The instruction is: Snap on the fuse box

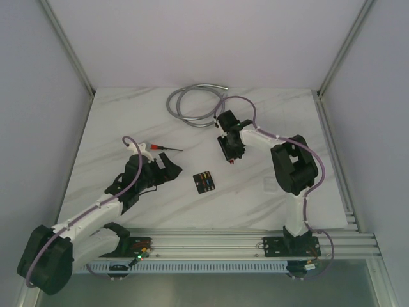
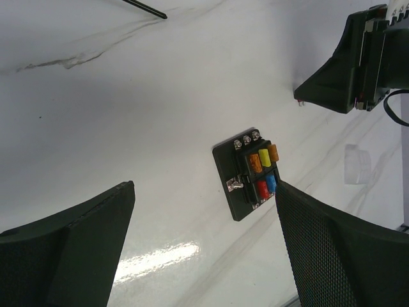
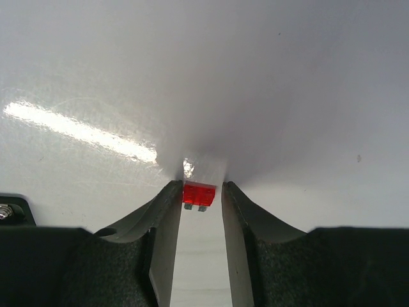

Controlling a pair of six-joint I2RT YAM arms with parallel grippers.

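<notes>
The black fuse box [image 1: 204, 182] lies on the white table at the centre, with orange, yellow, red and blue fuses [image 2: 262, 190]. My right gripper is low over the table behind it, its fingertips on either side of a small red fuse [image 3: 199, 195]; whether they touch it I cannot tell. My left gripper stands open above the table to the left of the fuse box, nothing between its fingers.
A red-handled screwdriver [image 1: 155, 147] lies behind my left gripper. A coiled grey hose [image 1: 181, 109] is at the back. A clear container [image 2: 357, 164] sits at the right. The front middle is clear.
</notes>
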